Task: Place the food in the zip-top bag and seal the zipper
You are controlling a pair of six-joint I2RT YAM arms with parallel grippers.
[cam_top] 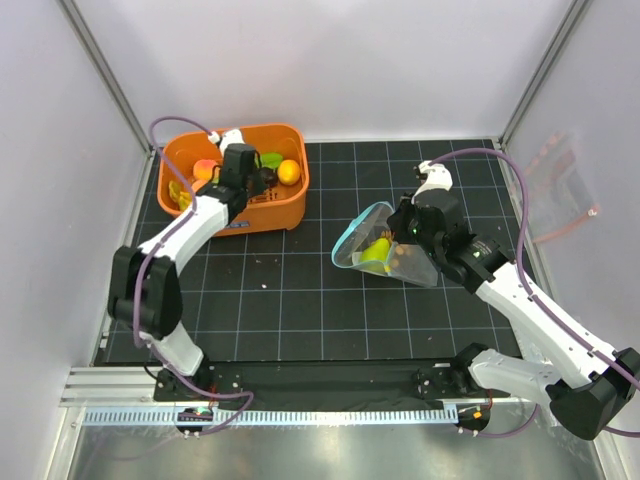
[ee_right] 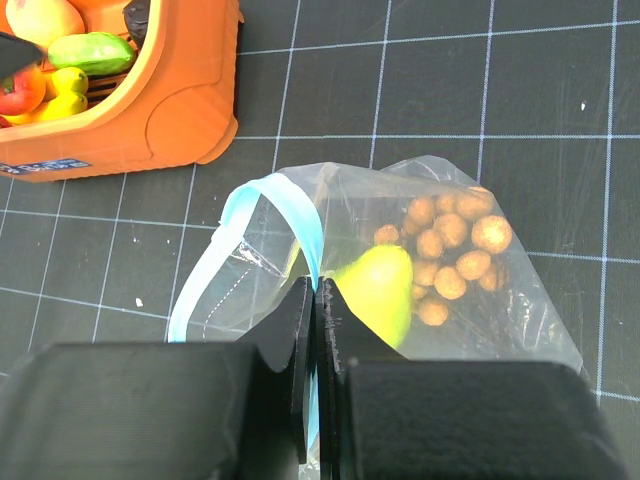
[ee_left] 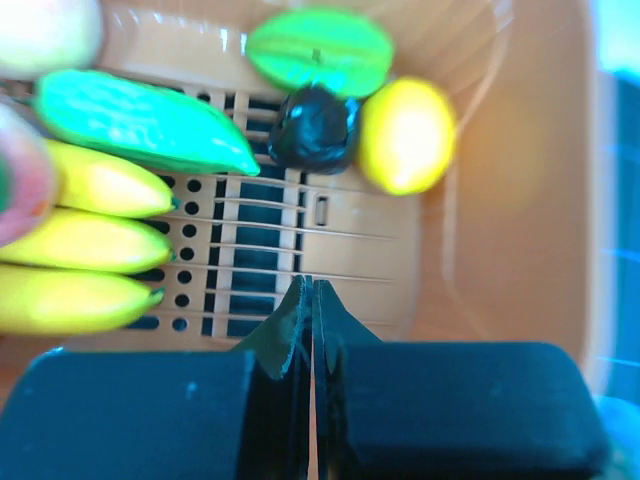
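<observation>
My left gripper is above the orange basket, its fingertips together and nothing between them. Below it in the left wrist view lie a dark, shiny purple-black item (ee_left: 313, 130), a lemon (ee_left: 407, 137), a green ridged fruit (ee_left: 322, 50), a long green vegetable (ee_left: 145, 120) and several bananas (ee_left: 85, 240). My right gripper is shut on the blue-edged rim of the clear zip bag (ee_right: 540, 320). The bag's mouth gapes to the left. Inside it are a yellow-green pear-shaped food (ee_right: 380, 290) and several round brown balls (ee_right: 450, 230).
The orange basket (cam_top: 290, 212) stands at the back left, its walls rising around the food. Dark gridded mat (cam_top: 285, 310) lies bare between basket and bag. A clear piece with reddish marks (cam_top: 563, 190) is at the right wall.
</observation>
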